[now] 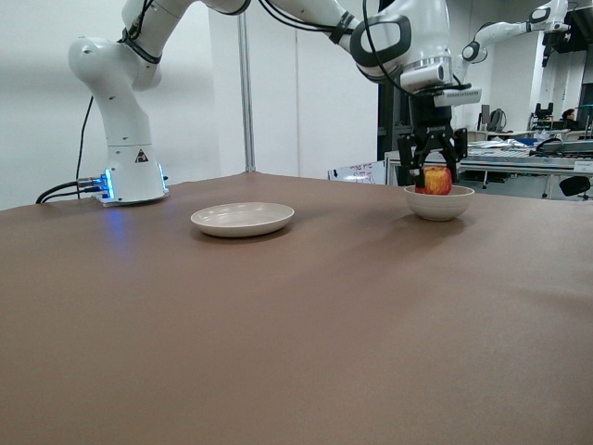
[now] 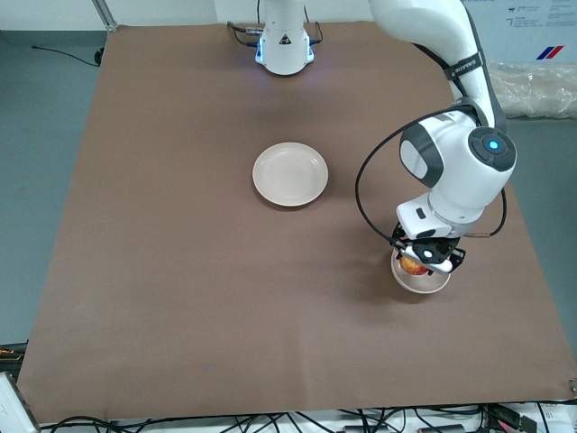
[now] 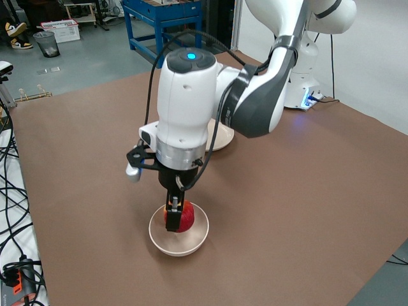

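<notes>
A red-yellow apple (image 2: 412, 266) is held by my gripper just over a small white bowl (image 1: 439, 209) at the right in the camera left and top views. My black gripper (image 1: 435, 167) is lowered over the bowl, its fingers around the apple (image 3: 186, 217). A white plate (image 2: 289, 174) lies empty on the brown table, left of the bowl (image 2: 421, 284) in the camera left view.
My white robot base (image 2: 284, 50) stands at the table's back edge. The middle and front of the brown table (image 2: 225, 307) are clear. Cables run along the front edge, off the table.
</notes>
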